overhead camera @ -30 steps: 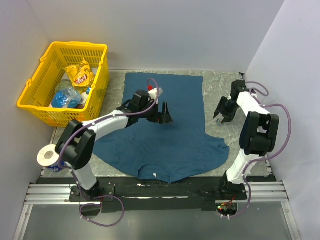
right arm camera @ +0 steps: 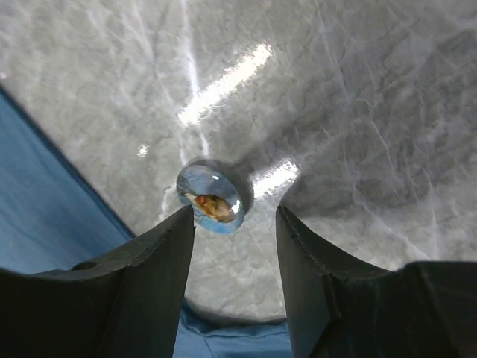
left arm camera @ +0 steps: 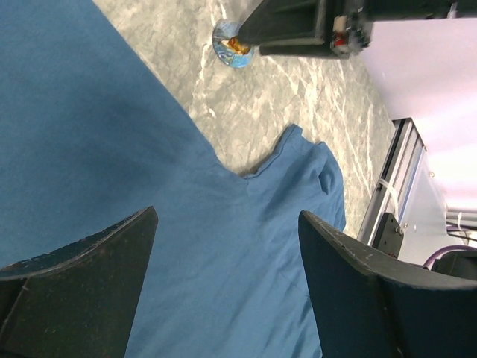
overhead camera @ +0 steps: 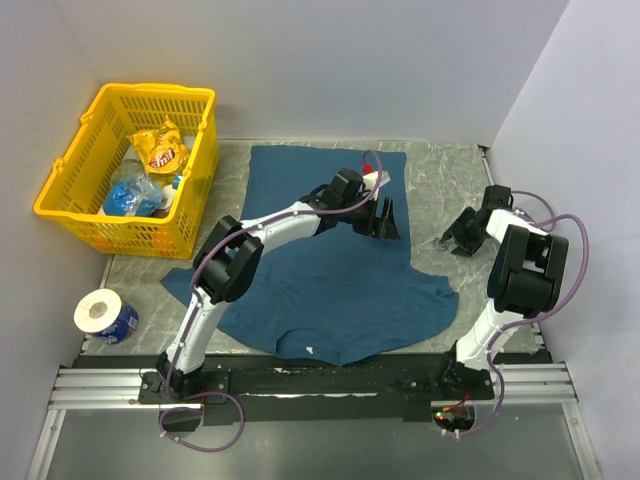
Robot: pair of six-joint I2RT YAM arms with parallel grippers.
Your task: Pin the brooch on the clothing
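The round, shiny brooch (right arm camera: 212,200) with an orange-brown centre lies on the marble-patterned table, right of the clothing. In the right wrist view it sits just beyond the left fingertip of my right gripper, whose fingers are parted with nothing held between them. The top view shows this brooch (overhead camera: 441,244) beside that gripper (overhead camera: 456,240). Blue clothing (overhead camera: 320,290) is spread flat across the table. Over its right part hovers my left gripper (overhead camera: 387,228), open and empty, with plain blue cloth (left arm camera: 216,261) visible between its fingers.
A yellow basket (overhead camera: 205,160) holding snack bags stands at the back left. The white-and-blue roll (overhead camera: 104,315) sits at the front left. A grey wall (overhead camera: 590,180) rises close to the right arm. Bare table (overhead camera: 440,180) lies behind the brooch.
My left gripper has travelled right across the clothing. The right gripper shifted right and slightly forward, toward the table's front, beside the brooch.
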